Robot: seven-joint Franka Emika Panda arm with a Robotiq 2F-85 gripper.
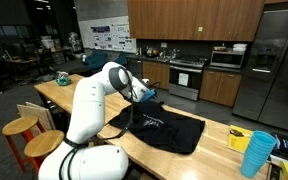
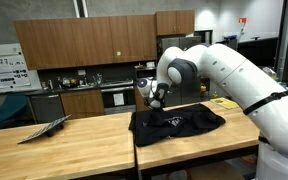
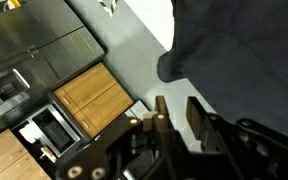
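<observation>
A black cloth (image 1: 159, 128) lies spread and wrinkled over the wooden table, and exterior view 2 shows it (image 2: 189, 122) as well. My gripper (image 1: 147, 96) is near the cloth's far end in exterior view 1. In the wrist view the gripper's (image 3: 178, 112) two dark fingers are apart at the bottom, with pale floor visible between them and no cloth seen there. A narrow flap of the black cloth (image 3: 189, 58) extends just beyond the fingertips. Whether the fingers touch the cloth cannot be made out.
A stack of blue cups (image 1: 256, 155) stands at the table's right, near a yellow item (image 1: 240, 138). Two stools (image 1: 24, 125) are at the left. Bare wood (image 2: 59, 140) lies left of the cloth in exterior view 2.
</observation>
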